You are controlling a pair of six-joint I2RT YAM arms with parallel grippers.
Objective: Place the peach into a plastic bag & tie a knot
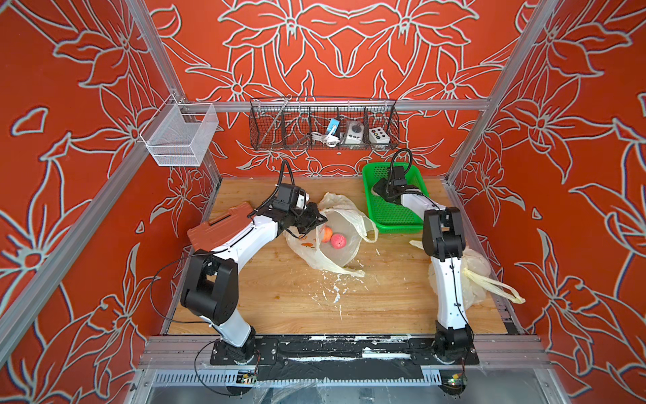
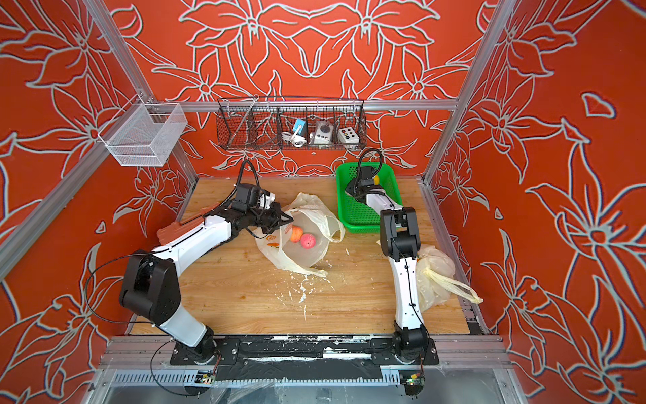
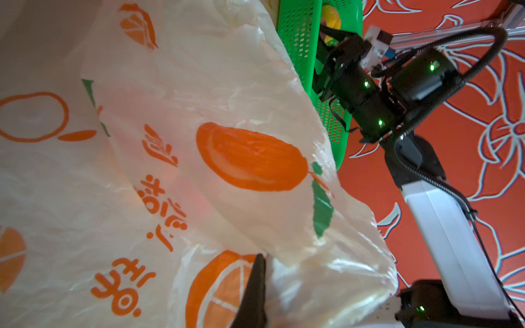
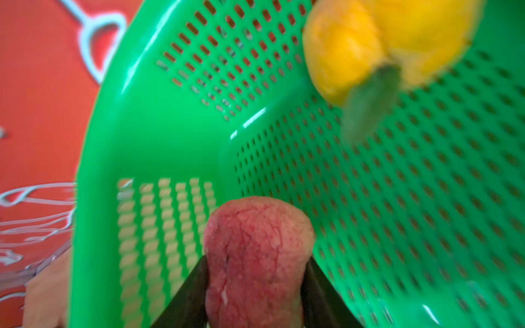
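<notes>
My right gripper is shut on a wrinkled pink-red peach (image 4: pixel 258 246), one finger on each side, over the left wall of the green basket (image 4: pixel 147 125). In the top left view the arm largely hides the fruit. The white plastic bag (image 1: pixel 311 256) lies mid-table with its mouth spread toward the right. My left gripper (image 1: pixel 317 221) is shut on the bag's rim; its dark finger (image 3: pixel 254 298) presses the printed film. Inside the bag rest an orange ball-like fruit (image 1: pixel 327 233) and a pink one (image 1: pixel 337 240).
A yellow fruit with a green leaf (image 4: pixel 350 49) sits in the basket. At the right edge stands a second, knotted bag (image 1: pixel 471 276). A brown board (image 1: pixel 218 225) lies behind the left arm. The front middle of the table is free apart from white scraps (image 1: pixel 334 289).
</notes>
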